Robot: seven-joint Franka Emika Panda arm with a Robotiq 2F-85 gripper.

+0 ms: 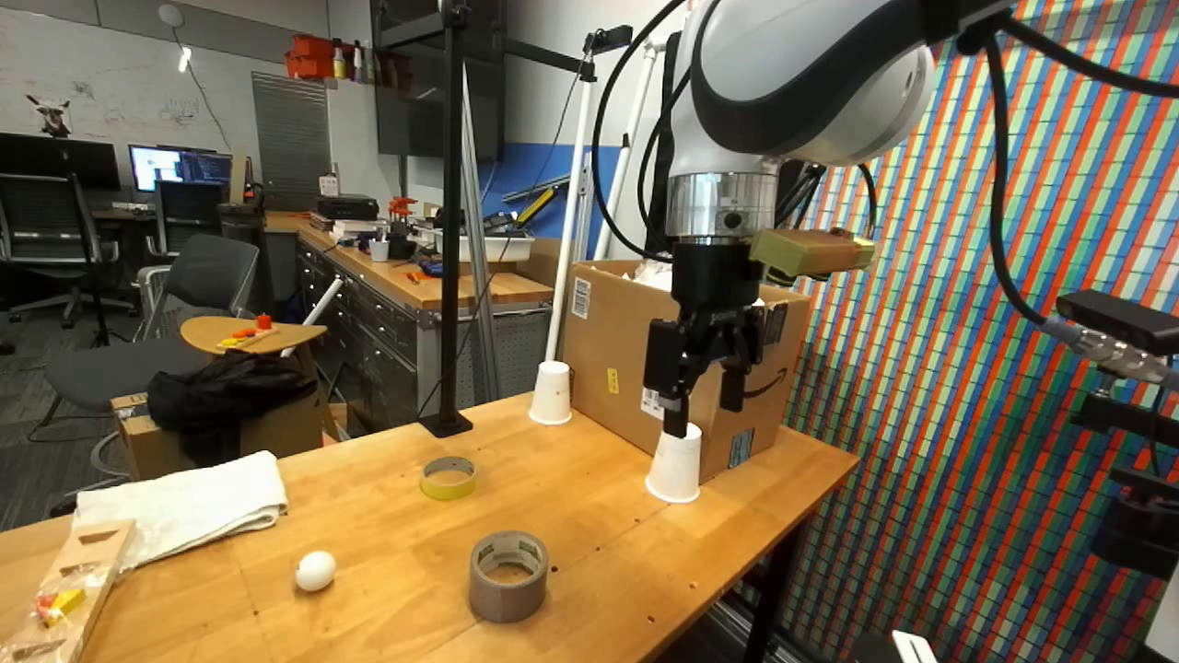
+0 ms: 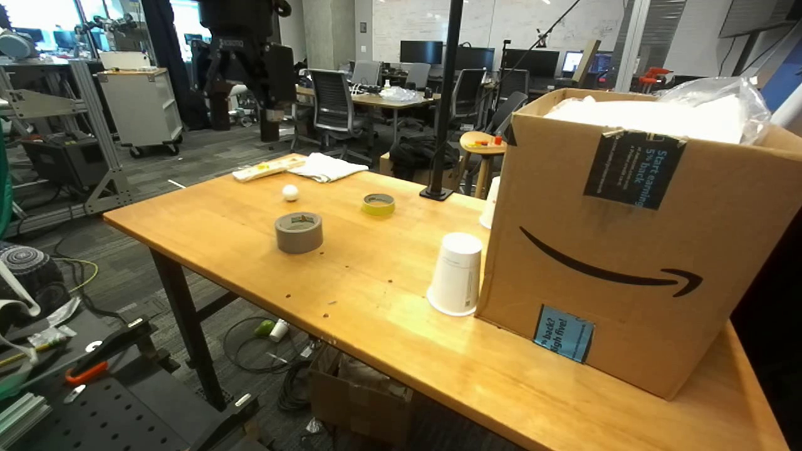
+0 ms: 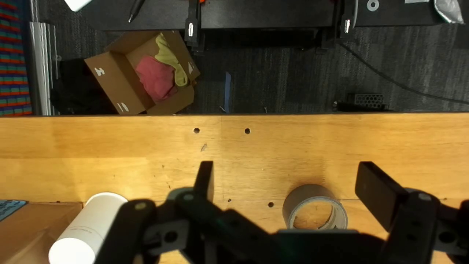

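My gripper hangs above the table with its fingers wide apart and nothing between the fingers. Under it in the wrist view, a grey tape roll lies flat on the wood, partly covered by the gripper's body. Two white cups stand upside down by the cardboard box: a nearer cup and a farther cup. The yellow tape roll lies flat near the middle of the table. To its left, a white ball rests on the bare wood.
A large cardboard box fills the table's end beside the cups. A black post rises from the table's back edge. A folded white cloth and a wooden piece lie at the far end. The table's front strip is clear.
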